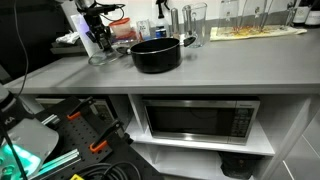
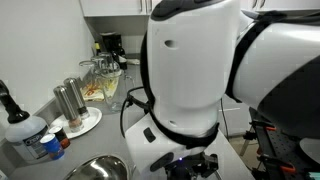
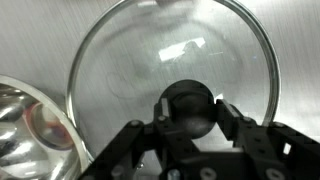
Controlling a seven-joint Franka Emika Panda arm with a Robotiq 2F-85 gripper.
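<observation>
A round glass lid (image 3: 135, 55) with a thin steel rim fills most of the wrist view. Its black knob (image 3: 190, 100) sits between the fingertips of my gripper, which is shut on it. In exterior view 1 the lid (image 1: 103, 59) hangs a little above the counter's left part, under my gripper (image 1: 104, 47). A black pot (image 1: 155, 57) stands to the right of the lid there. The arm's white body covers most of the lid in exterior view 2.
Shiny steel cookware (image 3: 30, 130) lies close beside the lid, and shows also as a steel pot (image 2: 98, 169) in exterior view 2. Glass pitchers (image 1: 197, 25) line the back. The counter's right side (image 1: 255, 65) is clear at the front.
</observation>
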